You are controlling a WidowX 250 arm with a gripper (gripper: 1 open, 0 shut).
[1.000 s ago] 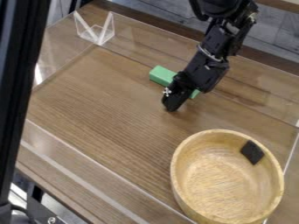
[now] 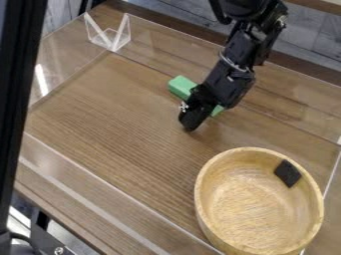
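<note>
The black gripper (image 2: 194, 110) reaches down from the top of the view to the middle of the table, its tip low at the near side of a green block (image 2: 182, 86). The arm and gripper hide part of the block. The fingertips look shut; whether they touch the block cannot be told, and nothing shows between them.
A large round tan tub (image 2: 253, 214) with a dark patch on its inner wall fills the lower right. A clear V-shaped stand (image 2: 110, 32) stands at the back left. The wooden table (image 2: 107, 129) is clear to the left and front.
The gripper and arm have shifted very slightly to the left. The green block has also shifted very slightly to the left; the tub and the clear stand look unmoved.
</note>
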